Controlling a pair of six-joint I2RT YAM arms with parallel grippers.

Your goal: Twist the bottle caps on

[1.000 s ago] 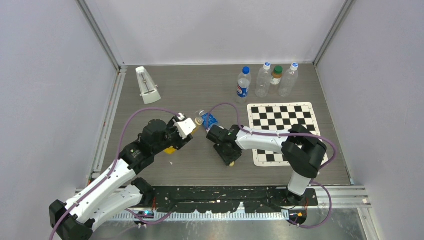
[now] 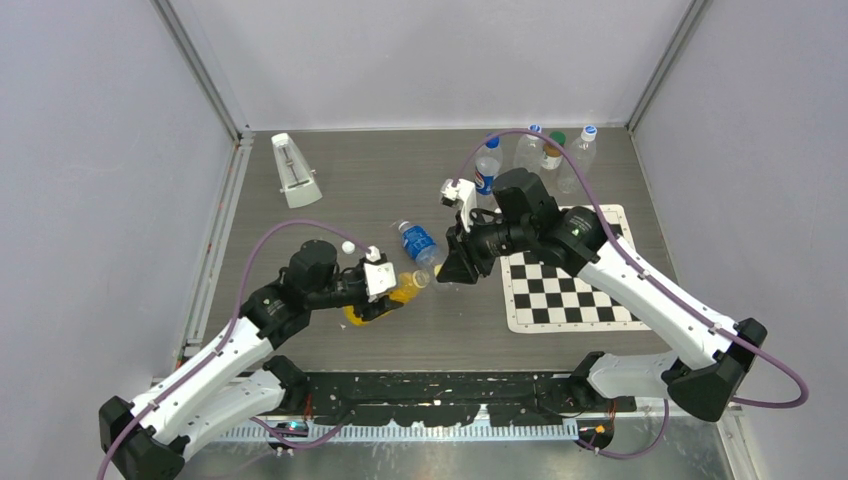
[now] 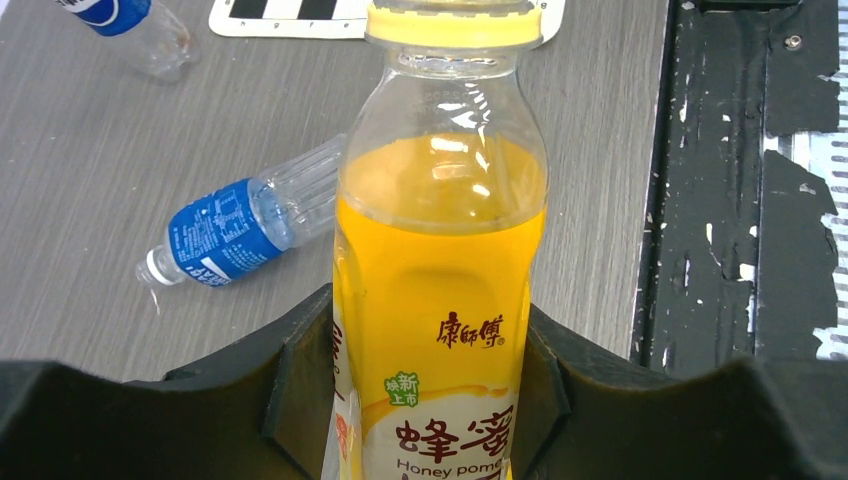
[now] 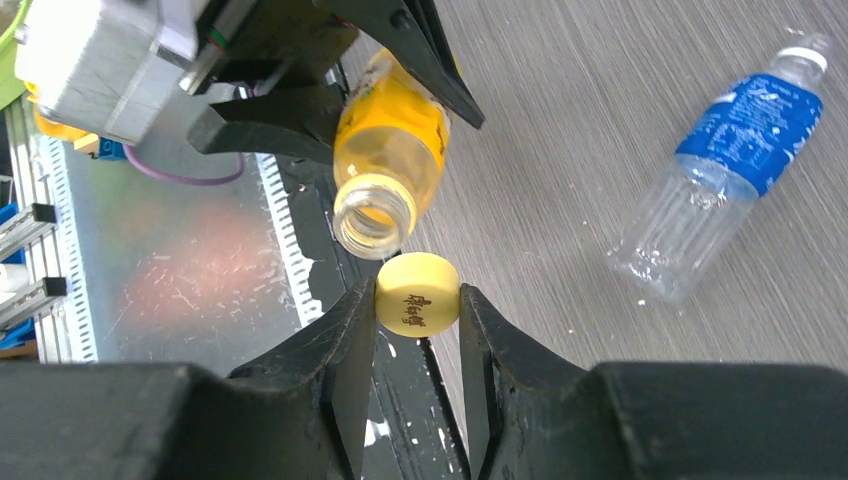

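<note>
An orange drink bottle (image 3: 435, 280) with an open, capless mouth is held tilted in my left gripper, shut on its body. In the right wrist view that bottle (image 4: 390, 150) shows its mouth just above a yellow cap (image 4: 417, 290), which my right gripper grips between its fingertips, apart from the bottle. A blue-label bottle (image 4: 748, 130) lies on its side on the table, also visible between the arms in the top view.
At the back right stand several bottles (image 2: 580, 160), near a checkered board (image 2: 560, 315). A white pyramid-shaped object (image 2: 296, 170) is at the back left. The table's front edge borders a dark rail (image 2: 440, 385).
My right gripper has risen from low on the table, moving up and back with the yellow cap. My left gripper and bottle have shifted slightly toward the right and front.
</note>
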